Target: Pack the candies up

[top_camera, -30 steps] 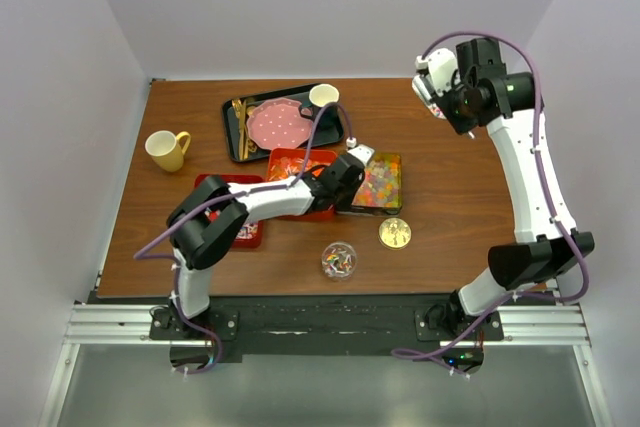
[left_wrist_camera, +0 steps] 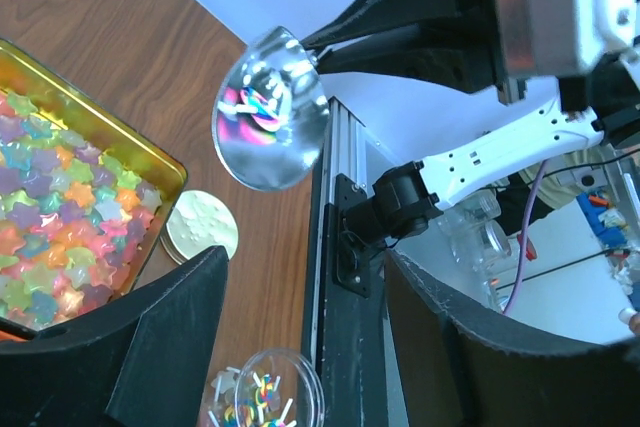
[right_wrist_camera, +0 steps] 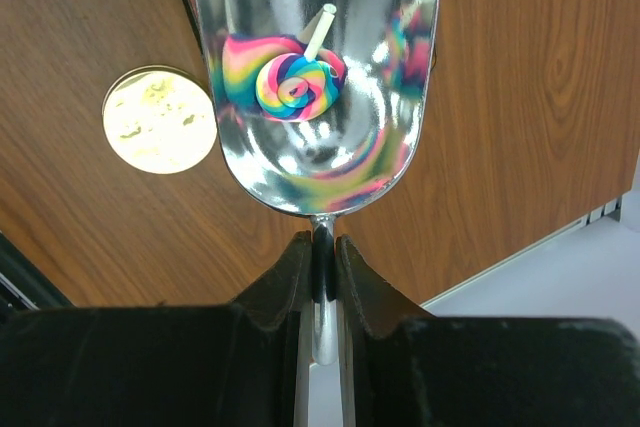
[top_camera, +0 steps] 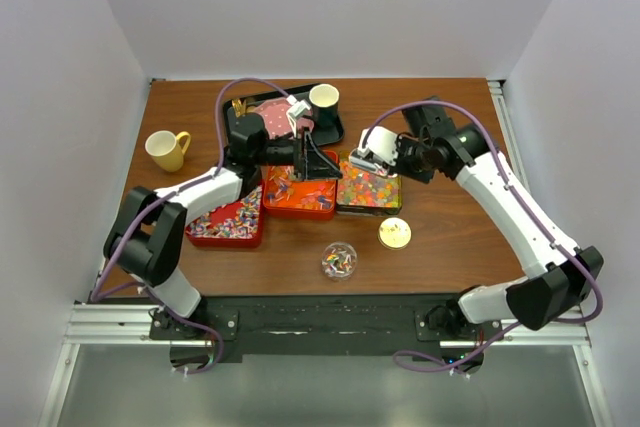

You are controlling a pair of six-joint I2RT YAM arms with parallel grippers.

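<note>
My right gripper is shut on the handle of a metal scoop (right_wrist_camera: 305, 157), which holds a rainbow swirl lollipop (right_wrist_camera: 293, 89). In the left wrist view the scoop (left_wrist_camera: 270, 147) hangs above and beyond my open left gripper, whose fingers have nothing between them. A tray of star candies (left_wrist_camera: 60, 217) and red boxes of candies (top_camera: 300, 207) lie below. A clear jar (top_camera: 339, 261) with small candies stands at the front, with a round lid (top_camera: 394, 232) to its right.
A yellow mug (top_camera: 165, 150) is at the left. A dark tray (top_camera: 330, 132) with a pink plate and a cup (top_camera: 324, 102) is at the back. The table's right part is clear beneath the right arm.
The right arm has come left and forward with the scoop, toward the middle. My left arm has pulled back from over the star candy tray and turned to face the right arm.
</note>
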